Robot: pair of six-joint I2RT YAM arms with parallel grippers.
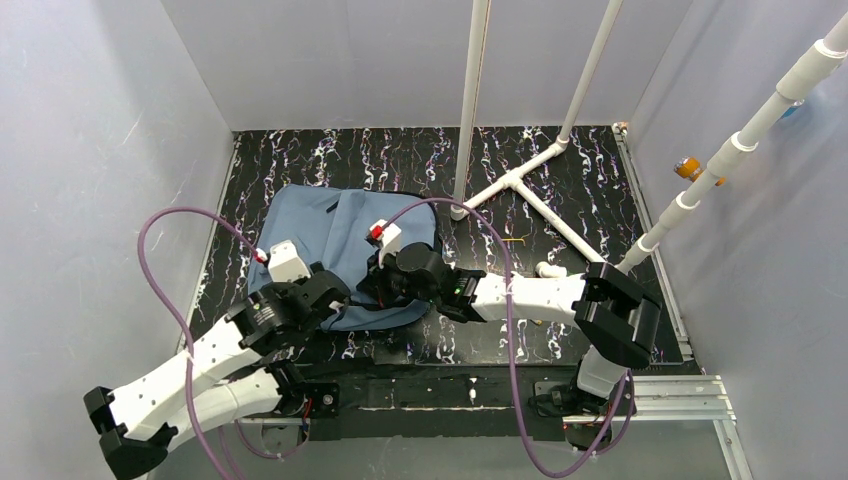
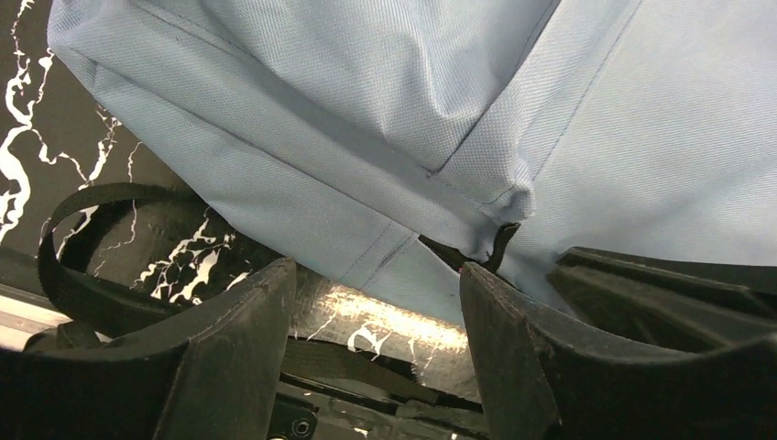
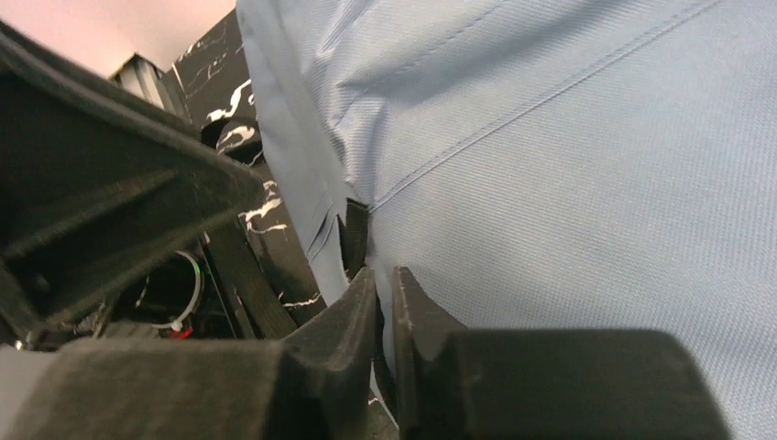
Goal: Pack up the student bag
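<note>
The blue-grey bag (image 1: pixel 330 225) lies flat on the dark marbled table. A black zip tab (image 3: pixel 355 229) stands at its seam near the front edge. My right gripper is shut just above the zip line, with only a narrow slit between its fingertips and nothing seen held. In the left wrist view, the right gripper's dark fingers (image 2: pixel 632 289) come in from the right, short of the tab. The left gripper is at the bag's front edge, its fingers apart with fabric edge and table showing between them; whether it grips anything is unclear.
A black strap (image 2: pixel 101 197) loops off the bag's corner onto the table. White pipes (image 1: pixel 515 180) stand to the right of the bag. A small yellow item (image 1: pixel 513 239) lies on the table. Both grippers are close together over the bag's front.
</note>
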